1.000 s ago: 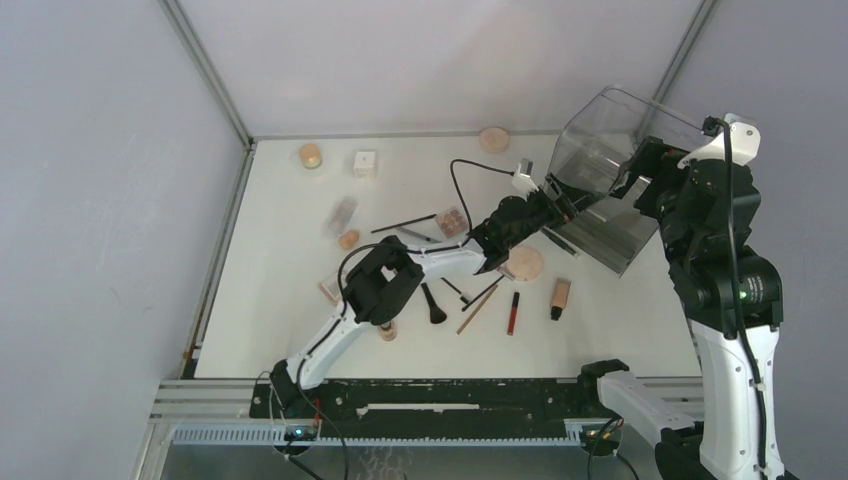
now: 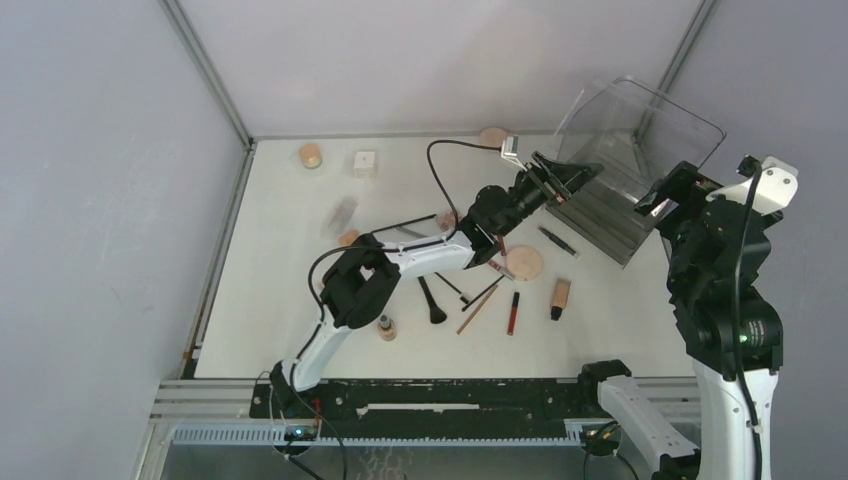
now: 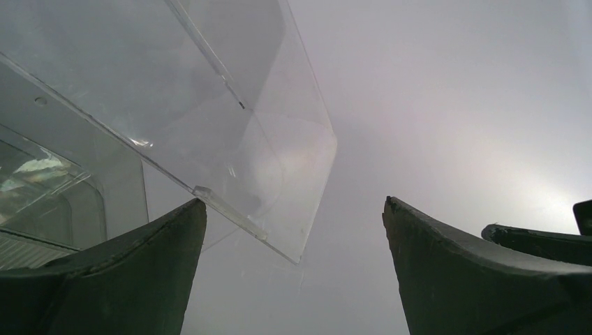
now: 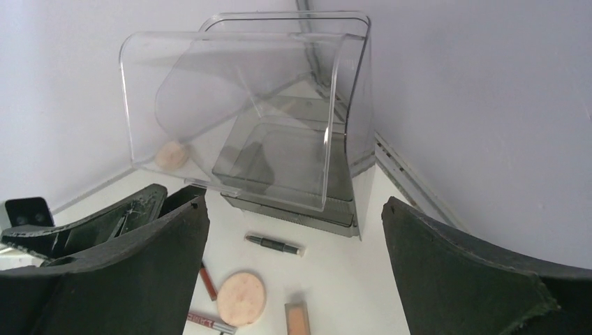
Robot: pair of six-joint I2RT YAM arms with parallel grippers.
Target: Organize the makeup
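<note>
A clear acrylic organizer (image 2: 630, 140) stands at the back right, a raised clear lid or front panel (image 4: 230, 112) over its stacked drawers (image 4: 286, 202). My left gripper (image 2: 580, 180) is open just left of the organizer, with the panel's edge ahead of it in the left wrist view. My right gripper (image 2: 660, 195) is open at the organizer's right front, facing it, nothing between its fingers. Makeup lies on the white table: a powder disc (image 2: 524, 262), a foundation tube (image 2: 560, 298), a red lip product (image 2: 513, 313), a black pen (image 2: 558, 240), a black brush (image 2: 436, 310).
Jars (image 2: 310, 155), a white box (image 2: 364, 163), more brushes and a bottle (image 2: 387, 328) are spread over the left and middle table. A round item (image 2: 493, 134) sits at the back. Walls border the back and sides. The table's front right is fairly clear.
My left gripper has moved up, the right one rightward and toward the front. The organizer's clear top panel now stands raised higher.
</note>
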